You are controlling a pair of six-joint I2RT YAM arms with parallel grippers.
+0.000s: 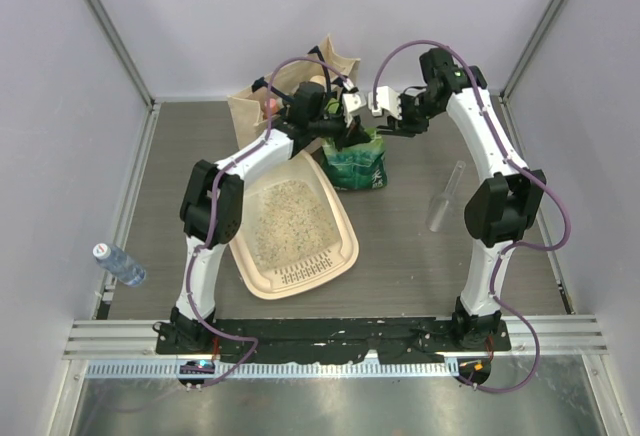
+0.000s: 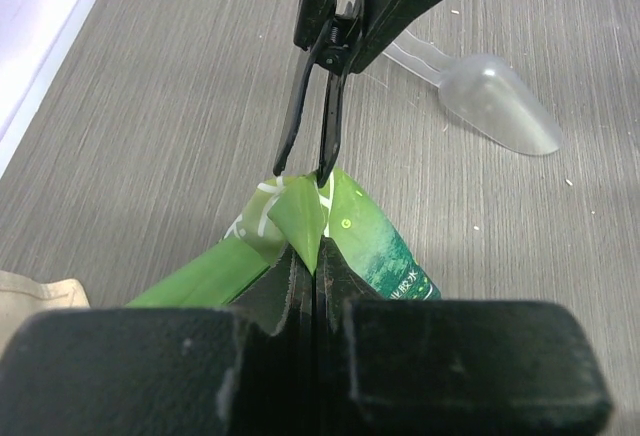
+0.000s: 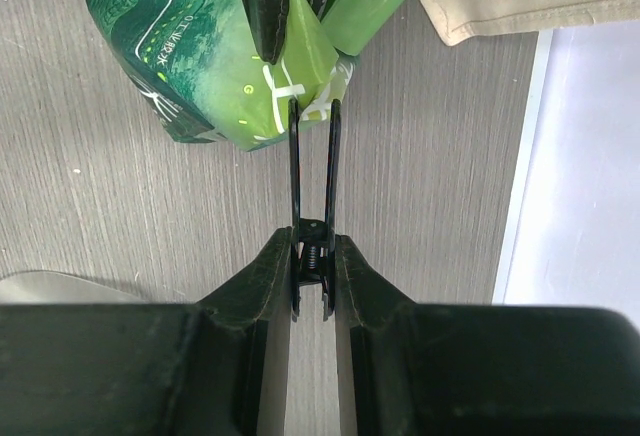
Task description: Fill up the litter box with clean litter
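The green litter bag point(image 1: 355, 168) stands on the table beside the litter box. My left gripper point(image 1: 353, 138) is shut on its top, pinching folded green film point(image 2: 297, 211) in the left wrist view. Close by on the right, my right gripper point(image 1: 389, 128) has a black spring clip point(image 3: 312, 241) between its fingers. The clip's two long prongs point at the bag's top corner and stand apart, their tips right at the film; whether they grip it is hard to tell. The cream litter box point(image 1: 351, 246) lies in front, pale litter point(image 1: 293, 224) spread inside.
A clear scoop point(image 1: 440, 206) rests on the table to the right. Behind the left arm stands a beige bag point(image 1: 246, 118) with things inside. A water bottle point(image 1: 119, 263) stands at far left. Table between box and scoop is free.
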